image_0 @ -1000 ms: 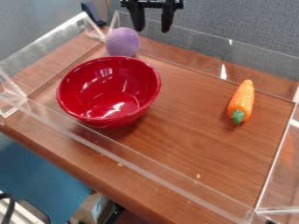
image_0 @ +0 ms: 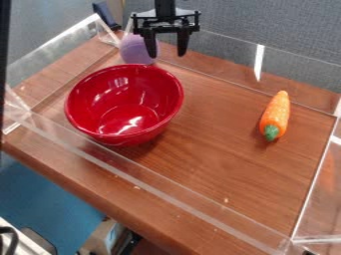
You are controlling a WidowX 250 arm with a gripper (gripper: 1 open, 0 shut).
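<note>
My black gripper point(image_0: 167, 45) hangs at the top centre, open, its fingers straddling the space just right of and above a purple round object point(image_0: 135, 52), which it partly overlaps in the view. A large red bowl point(image_0: 124, 105) sits on the wooden surface at the left. An orange carrot point(image_0: 276, 115) with a green tip lies at the right.
Clear plastic walls border the wooden table point(image_0: 200, 174). The middle and front of the surface are bare. A grey textured wall stands behind, and blue flooring shows at the lower left.
My gripper has come down and somewhat left, closer to the purple object. The bowl and carrot have stayed in place.
</note>
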